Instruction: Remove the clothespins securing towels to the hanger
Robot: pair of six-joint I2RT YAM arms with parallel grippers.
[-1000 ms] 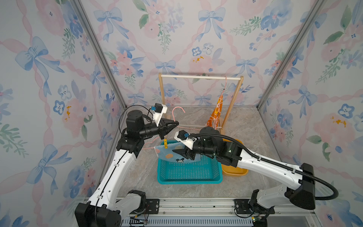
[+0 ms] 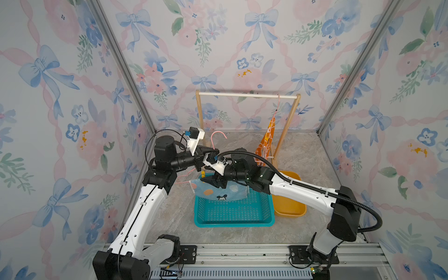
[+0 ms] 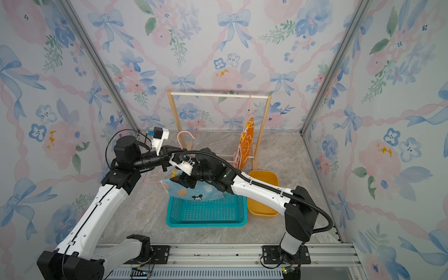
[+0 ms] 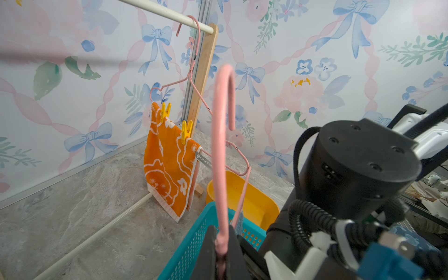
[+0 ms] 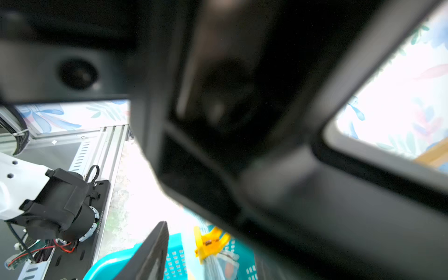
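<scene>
My left gripper is shut on the pink hanger (image 4: 219,154), just below its hook. From this hanger a light blue towel (image 2: 238,191) hangs above the teal basket. A yellow clothespin (image 5: 211,243) sits at the towel's upper edge. Open, my right gripper (image 2: 211,182) is close by, and in the right wrist view the clothespin appears between its spread fingers, no contact visible. The arms cover much of the hanger's middle, so any other pin on the blue towel is hidden. An orange towel (image 4: 170,158) hangs on another pink hanger by two yellow clothespins (image 4: 186,130).
Below the blue towel stands the teal basket (image 2: 233,224); a yellow bin (image 2: 291,213) adjoins its right side. The wooden rack (image 2: 247,95) rises behind. Both arms' wrists are crowded together near the hook, leaving little room between them.
My right arm has swung left, bringing its open gripper from the towel's middle towards the clothespin. The hanger hook has shifted very slightly left; my left arm has barely moved.
</scene>
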